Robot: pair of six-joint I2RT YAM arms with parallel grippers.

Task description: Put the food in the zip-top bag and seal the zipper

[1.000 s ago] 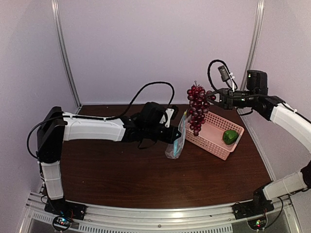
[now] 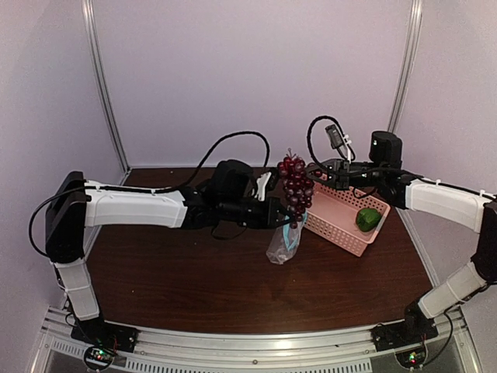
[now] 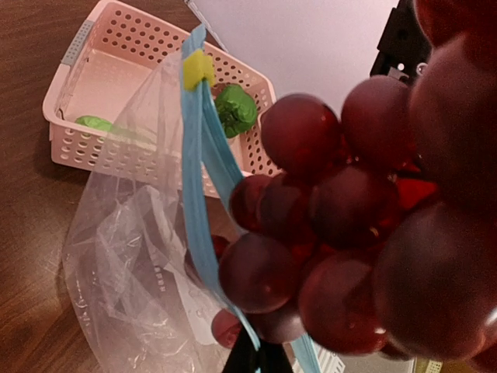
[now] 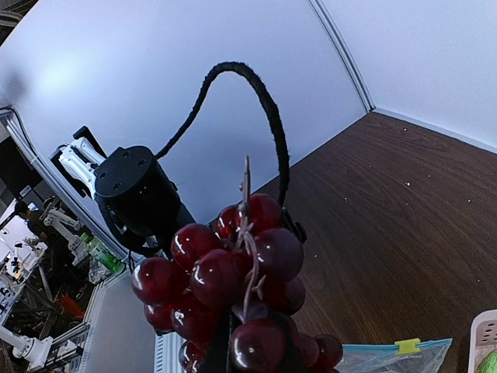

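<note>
A bunch of dark red grapes (image 2: 296, 185) hangs from my right gripper (image 2: 317, 172), which is shut on it near the top. The clear zip top bag (image 2: 283, 244) with its blue zip strip (image 3: 192, 148) hangs from my left gripper (image 2: 284, 217), shut on the bag's rim. In the left wrist view the mouth is parted at the yellow slider (image 3: 198, 70), and the lower grapes (image 3: 258, 272) are at the strip, a few showing through or behind the film. How far they are inside I cannot tell. The grapes (image 4: 233, 272) hide the right fingertips in the right wrist view.
A pink perforated basket (image 2: 335, 225) stands right of the bag, holding a green pepper-like item (image 2: 367, 219). Another green thing (image 3: 95, 123) shows in it from the left wrist. The table (image 2: 186, 280) is clear in front and to the left.
My right gripper has carried the grapes left and down, to the bag's mouth.
</note>
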